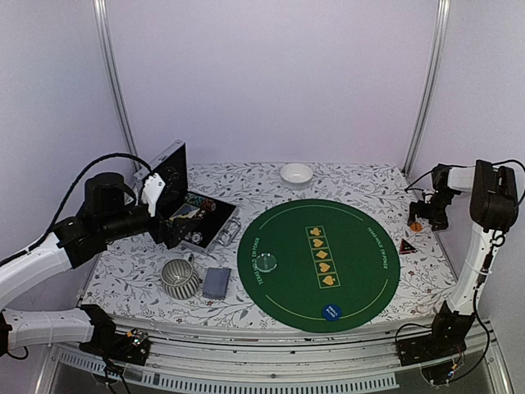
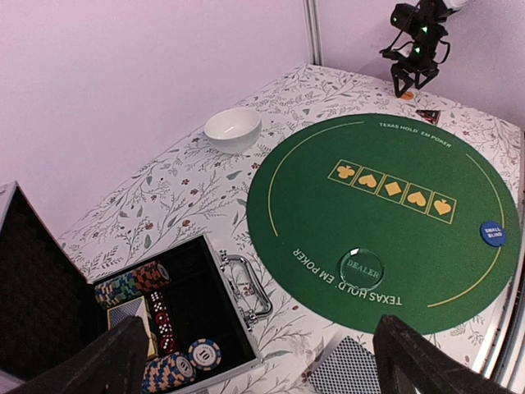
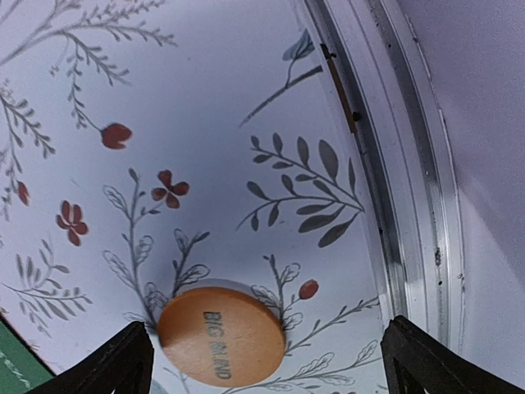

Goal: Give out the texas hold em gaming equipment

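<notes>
The orange big blind button (image 3: pixel 221 336) lies on the floral table right of the green poker mat (image 1: pixel 361 271), under my open right gripper, with nothing held. A blue small blind button (image 1: pixel 331 312) and a clear dealer button (image 2: pixel 362 269) lie on the mat, beside its printed card row (image 2: pixel 393 190). A small dark triangular piece (image 1: pixel 407 247) sits near the mat's right edge. My left gripper hangs open over the left side, near the open case (image 1: pixel 213 215) holding chips (image 2: pixel 134 284) and cards.
A white bowl (image 1: pixel 296 172) stands at the back. A striped pot (image 1: pixel 180 281) and a grey folded item (image 1: pixel 216 282) lie front left. Walls bound the back and sides; the table's back right is clear.
</notes>
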